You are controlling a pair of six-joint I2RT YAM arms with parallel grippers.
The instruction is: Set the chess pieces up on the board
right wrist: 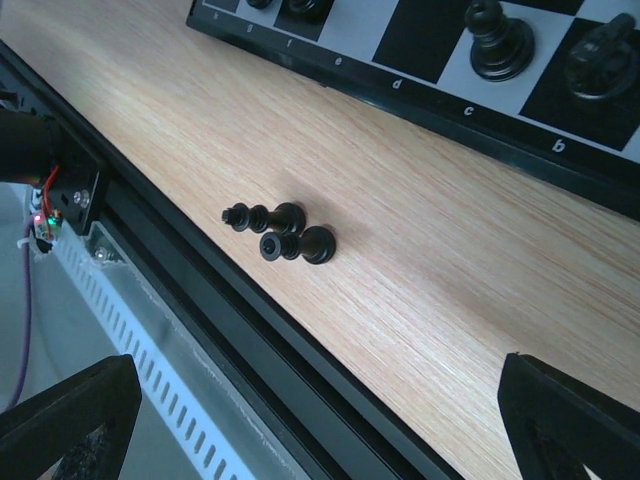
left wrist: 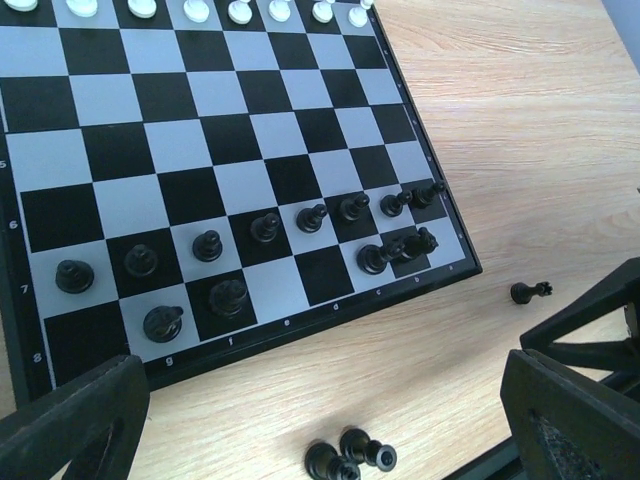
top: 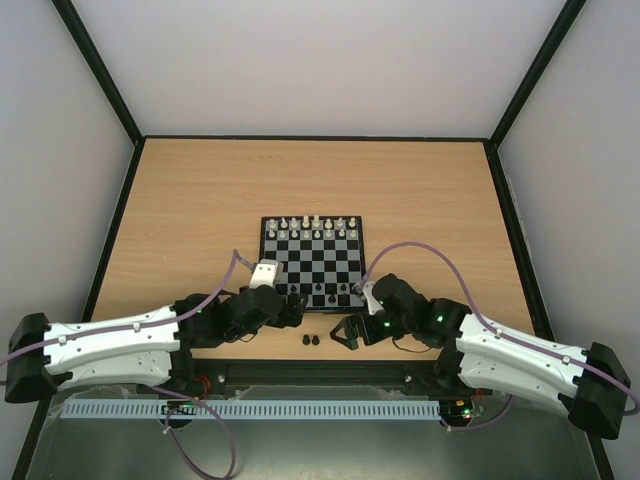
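The chessboard (top: 312,262) lies in the middle of the table. White pieces (left wrist: 240,12) line its far side. Black pawns (left wrist: 207,245) stand along the near second row, with several black pieces, among them a bishop (left wrist: 375,258), on the near edge row. Bare squares show at both near corners and mid-row. Two black pieces (right wrist: 300,245) stand together on the table before the board. Another small black piece (left wrist: 530,291) is right of it. My left gripper (top: 297,309) is open over the board's near-left part. My right gripper (top: 345,331) is open at its near-right corner, nothing between its fingers.
A dark rail (right wrist: 190,240) runs along the table's front edge. Fingers of the right gripper enter the left wrist view from the right, so the two grippers are close. The table behind the board is clear.
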